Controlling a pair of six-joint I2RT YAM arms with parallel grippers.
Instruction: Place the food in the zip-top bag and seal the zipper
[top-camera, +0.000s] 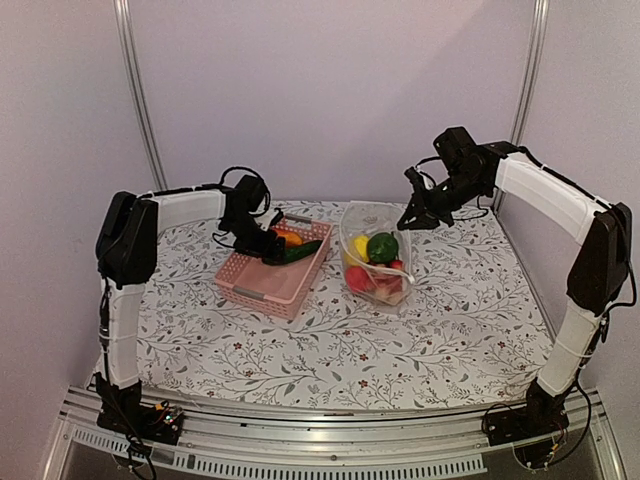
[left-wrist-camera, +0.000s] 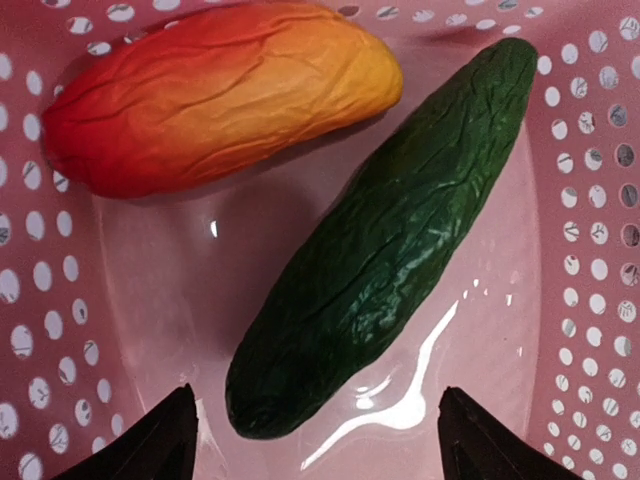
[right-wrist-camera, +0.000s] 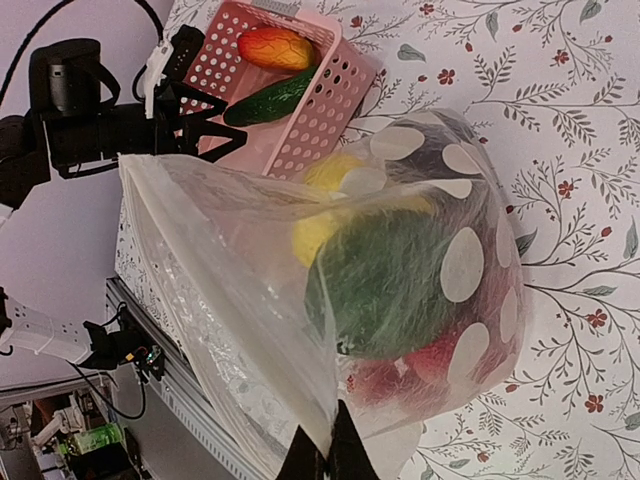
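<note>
Inside the pink basket (top-camera: 265, 295) lie a dark green cucumber (left-wrist-camera: 385, 235) and an orange-red mango-like fruit (left-wrist-camera: 225, 95). My left gripper hangs over them, fingers wide apart on either side of the cucumber's near end, nothing between them. To the basket's right stands the clear zip top bag (top-camera: 347, 222), its mouth open upward. In it are a green round food (top-camera: 382, 247), a yellow one (top-camera: 360, 246) and red ones (top-camera: 357, 278). My right gripper is shut on the bag's rim, holding it up.
The flowered tabletop (top-camera: 300, 365) is bare in front of the basket and bag, and also to the right of the bag. The basket's perforated walls (left-wrist-camera: 590, 260) rise around the left gripper.
</note>
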